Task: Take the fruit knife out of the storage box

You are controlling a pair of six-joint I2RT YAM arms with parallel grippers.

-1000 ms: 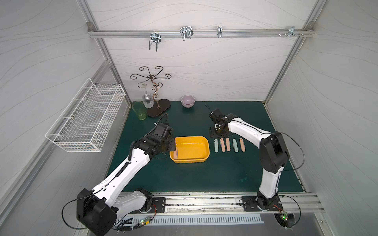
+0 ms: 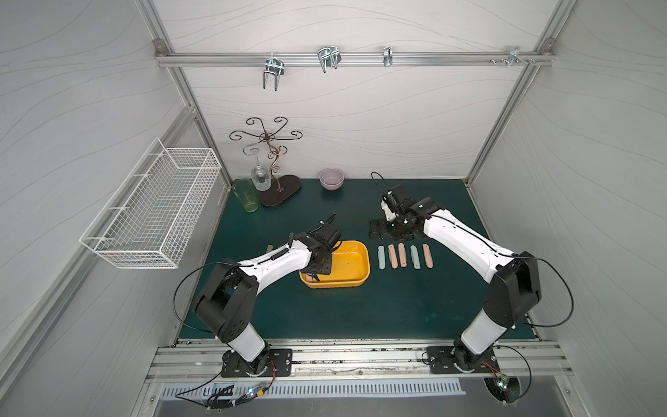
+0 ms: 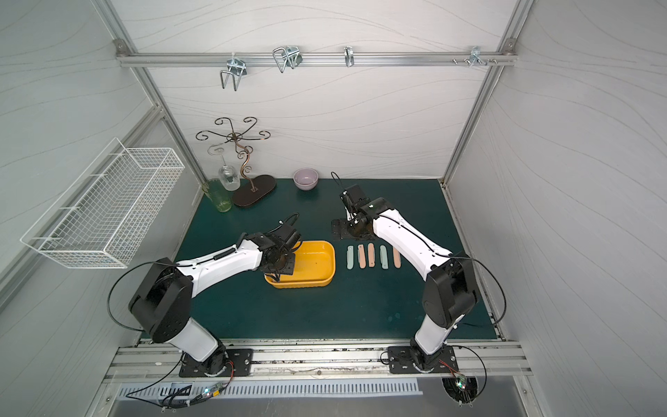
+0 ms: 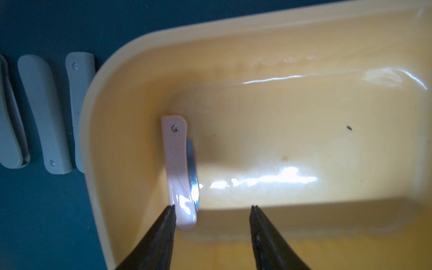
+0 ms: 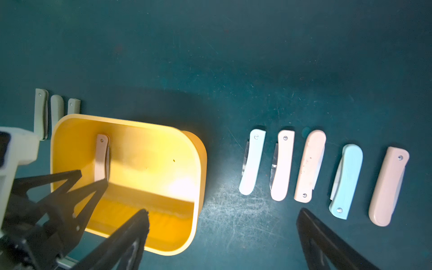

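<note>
A yellow storage box [image 5: 135,127] holds one folded pink fruit knife [image 4: 176,166], lying along its left end wall with a sliver of blade beside the handle. My left gripper is open over the box, and in its wrist view the near end of the knife lies close by its left fingertip. Nothing is between those fingers. To the right of the box my right gripper hangs open above the table, its fingers empty. Several pink and light blue knives, among them a blue knife [image 5: 253,162], lie in a row on the table below it.
Left of the box lie 3 grey-green knives. Behind stand a purple bowl [image 2: 331,178], a green glass [image 2: 245,194] and a metal stand [image 2: 279,189]. A wire basket [image 2: 156,208] hangs on the left wall. The front table is clear.
My left arm has swung right, bringing its gripper from the box's left edge to over the box's left part. The right arm has shifted slightly right and back.
</note>
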